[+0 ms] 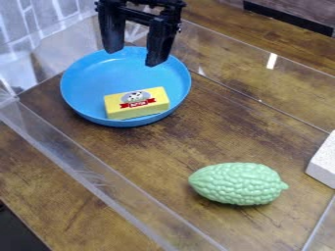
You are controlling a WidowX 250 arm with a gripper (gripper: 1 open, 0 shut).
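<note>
My black gripper (pixel 135 47) hangs at the top centre, open, its two fingers apart above the back of a blue bowl (pixel 85 84), with nothing seen between them. In the bowl's front part lies a yellow block (pixel 152 104) with a red and white cow label. A bumpy green bitter melon (pixel 238 184) lies on the wooden table at the lower right, apart from the bowl.
A white object (pixel 323 159) is cut off at the right edge. Clear plastic walls or edges run around the work area. Bare wood (pixel 157 167) lies between bowl and melon and at the lower left.
</note>
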